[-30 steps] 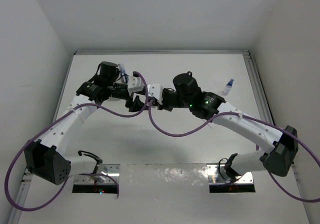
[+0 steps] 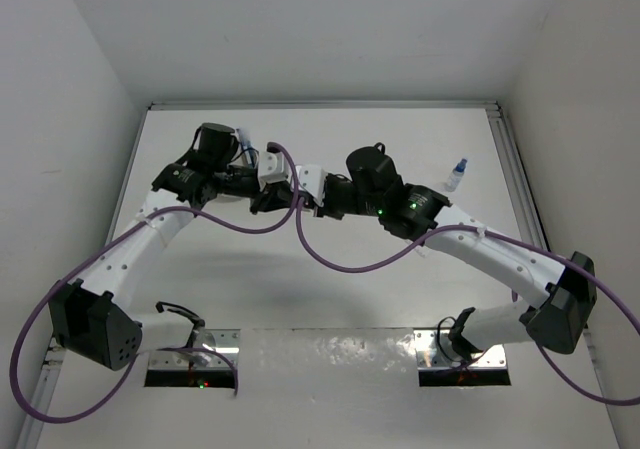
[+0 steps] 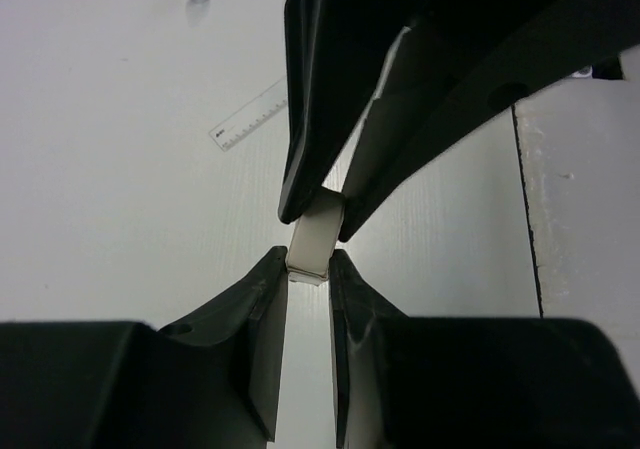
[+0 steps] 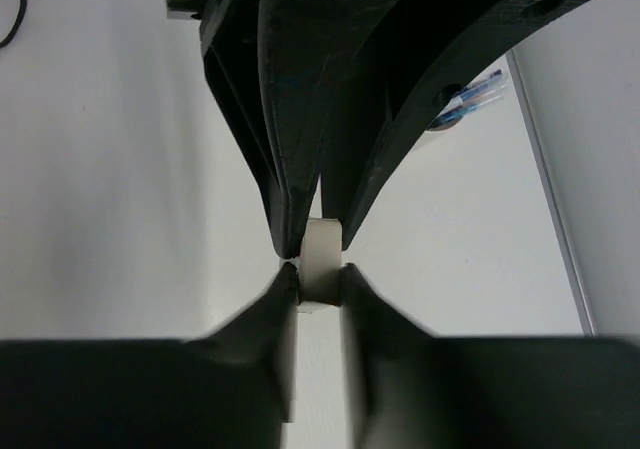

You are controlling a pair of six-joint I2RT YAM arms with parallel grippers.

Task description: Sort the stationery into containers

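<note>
A small whitish block (image 3: 316,234), perhaps an eraser, is held in the air between both grippers. My left gripper is shut on its lower end in the left wrist view, while the other arm's dark fingers pinch its upper end. The right wrist view has my right gripper shut on the same block (image 4: 321,254), with the left arm's fingers at the opposite end. From above, the grippers meet near the table's middle and hide the block. A clear ruler (image 3: 248,116) lies flat on the table.
Pens (image 4: 475,99) stand in a holder at the far left of the table, partly behind the left arm. A small clear bottle with a blue cap (image 2: 456,175) stands at the right. The front middle of the white table (image 2: 290,279) is clear.
My left gripper has shifted slightly to the right, closer against the right gripper. The right arm shows no clear movement.
</note>
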